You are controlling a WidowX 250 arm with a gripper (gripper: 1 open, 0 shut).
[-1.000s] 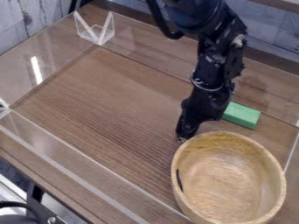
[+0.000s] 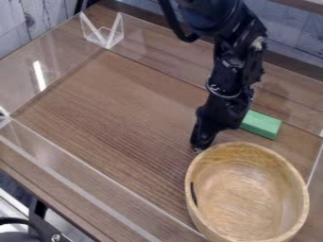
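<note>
The black arm reaches down from the top to the right of centre, its gripper (image 2: pixel 202 141) low at the table surface, just behind the rim of a large wooden bowl (image 2: pixel 202 163). The gripper looks shut, and I see nothing held in it, though its dark fingertips are hard to make out. A green block (image 2: pixel 263 125) lies on the table right of the gripper, partly behind it and behind the bowl.
The wooden table (image 2: pixel 108 118) is clear across its left and middle. A clear plastic V-shaped piece (image 2: pixel 104 33) stands at the back left. The table's edge runs along the lower left.
</note>
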